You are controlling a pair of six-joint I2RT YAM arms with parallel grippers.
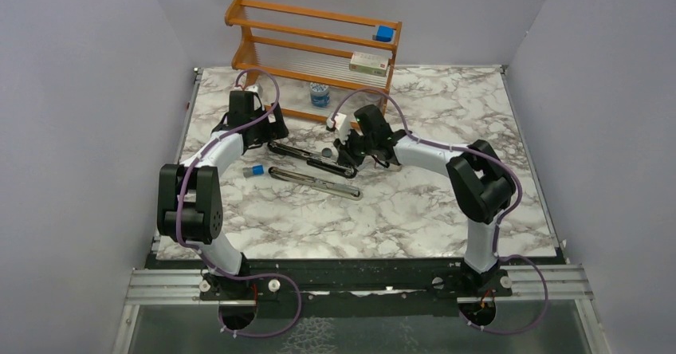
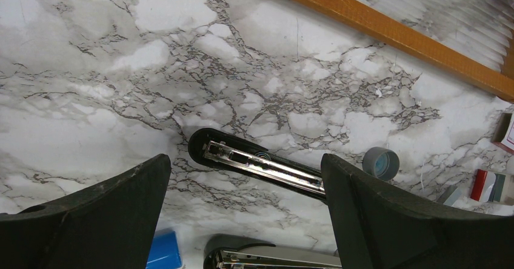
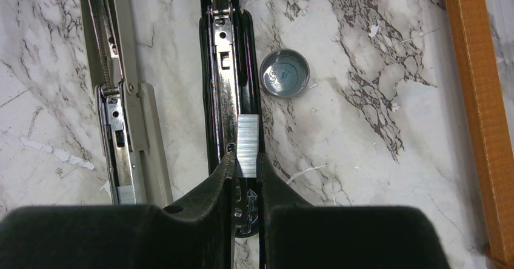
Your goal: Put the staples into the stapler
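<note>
The black stapler [image 3: 209,87] lies opened out flat on the table, its metal magazine facing up. My right gripper is above its near end, shut on a silver strip of staples [image 3: 247,139]. In the right wrist view, the strip appears over the right side of the magazine, roughly parallel to it; whether it touches cannot be told. Beyond the other end of the stapler, my left gripper stands open with nothing between its fingers. A grey stapler [image 3: 118,117] lies opened out alongside, with staples [image 3: 126,194] in its magazine.
A small round grey container [image 3: 284,73] sits close beside the black stapler. A blue-and-grey item [image 1: 253,171] lies at the left. The wooden rack [image 1: 319,79] stands at the back. Marble table in front of the staplers is clear.
</note>
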